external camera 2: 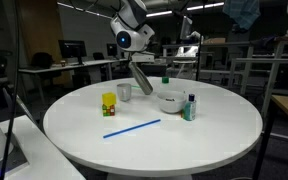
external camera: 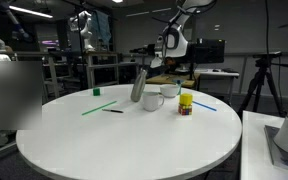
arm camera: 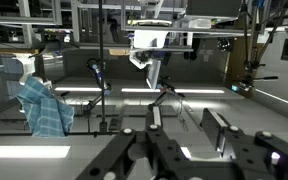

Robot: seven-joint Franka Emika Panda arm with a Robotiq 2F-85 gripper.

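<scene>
A silver-grey bottle (external camera: 138, 86) leans at a slant over the white round table (external camera: 84, 135), its top toward the arm. In exterior view 2 the same bottle (external camera 2: 141, 77) tilts between the white mug (external camera 2: 124, 92) and the white bowl (external camera 2: 171, 102). Beyond it stands the white arm, its hand end close to the bottle's top. In the wrist view the dark fingers of my gripper stand apart at the bottom. No bottle can be made out between them there, and whether it is gripped is unclear from outside.
Near the bottle are a yellow cube on a Rubik's cube, a blue pen (external camera 2: 131, 129) and a small bottle (external camera 2: 189, 108) by the bowl. A green pen (external camera: 99, 107), a black marker (external camera: 113, 111) and a green block (external camera: 96, 92) lie farther left. The near tabletop is clear.
</scene>
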